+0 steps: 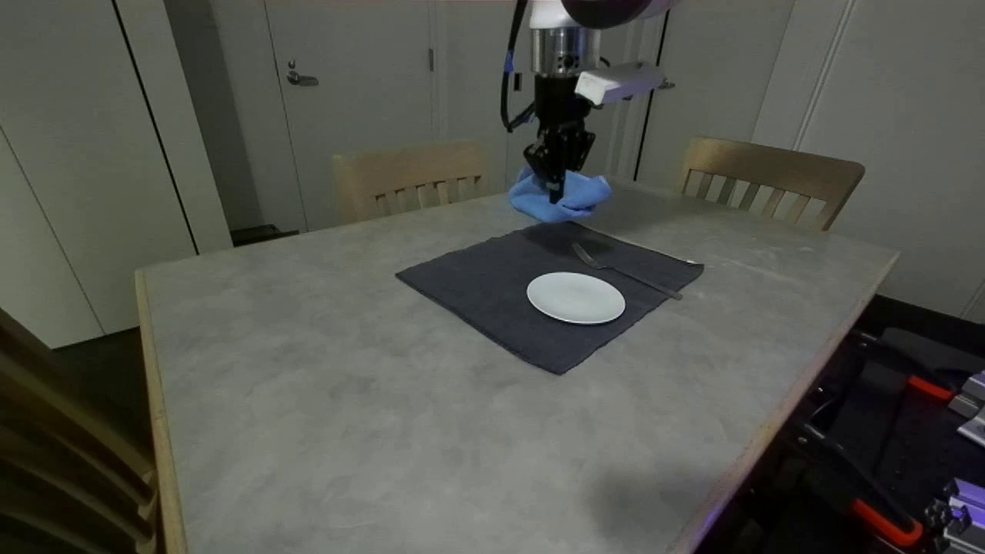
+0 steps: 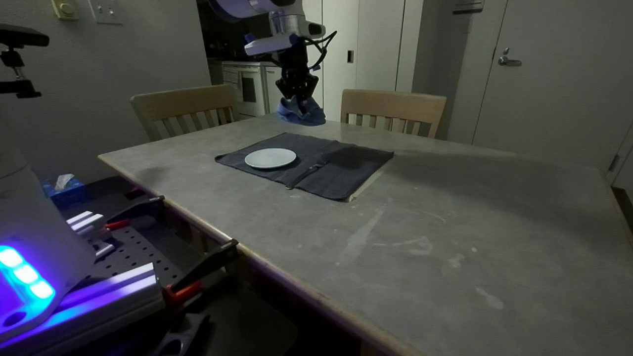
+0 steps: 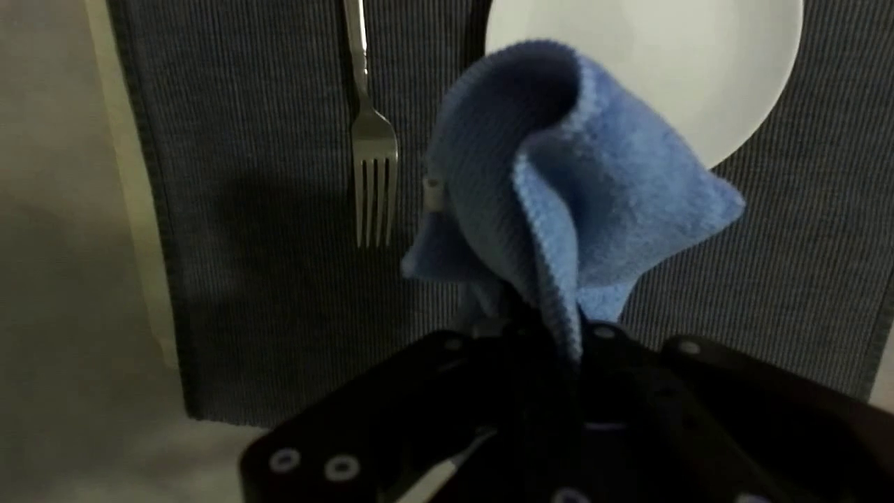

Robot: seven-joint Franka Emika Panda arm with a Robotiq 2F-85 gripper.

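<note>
A crumpled blue cloth (image 3: 620,193) hangs from my gripper, which is shut on a fold of it. In exterior view 1 the cloth (image 1: 583,192) is held in the air over the far edge of a dark grey placemat (image 1: 480,286). A white plate (image 1: 576,298) lies on the mat, with a fork (image 1: 637,277) beside it. From the wrist view, the fork (image 3: 374,168) points its tines toward my gripper, and the cloth covers part of the plate (image 3: 670,67). My fingertips are mostly hidden by cloth and shadow.
The grey table (image 1: 323,388) is bare around the mat. Wooden chairs stand at its far side, one (image 1: 415,175) behind and another (image 1: 776,175) to the right. In exterior view 2 a rail with clamps (image 2: 196,267) runs along the near table edge.
</note>
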